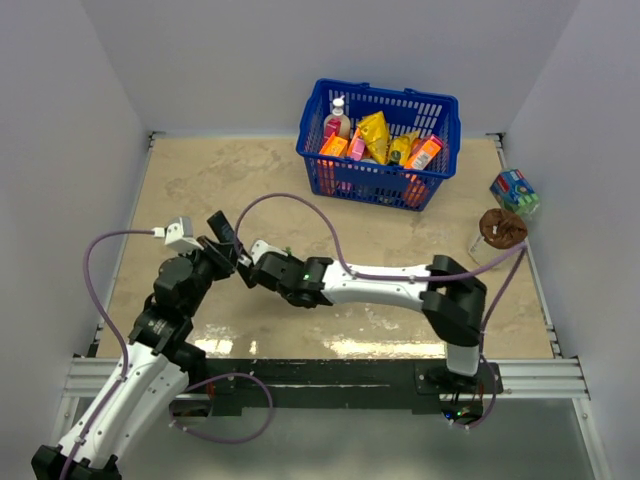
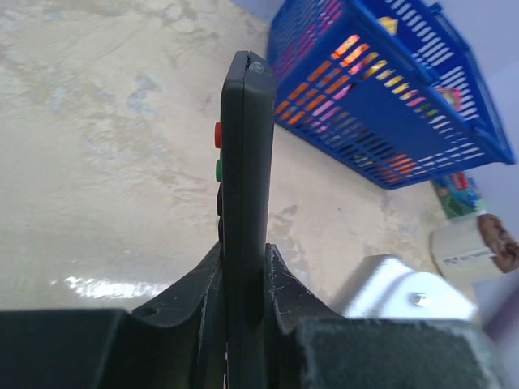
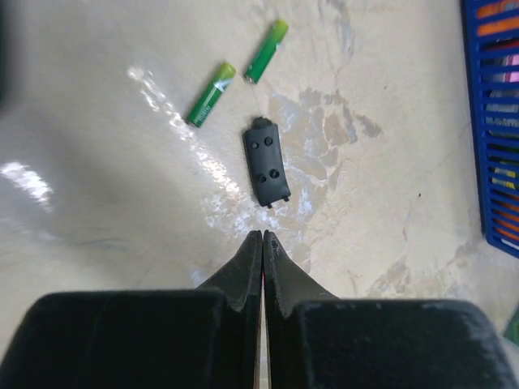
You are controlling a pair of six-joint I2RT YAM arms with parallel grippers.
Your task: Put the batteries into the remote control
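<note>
The black remote control stands upright on its edge in the left wrist view, with my left gripper shut on its lower part. Seen from the top, that remote is raised at the left of the table. My right gripper is shut with nothing between its fingertips. Beyond them on the table lies the black battery cover, its pegged inner side up. Two green batteries, one nearer and one farther, rest past the cover. The remote's battery compartment cannot be made out.
A blue basket of groceries stands at the back. Along the right side are a jar with a brown lid and a colourful package. A purple cable loops over the right arm. The front right of the table has my right arm over it.
</note>
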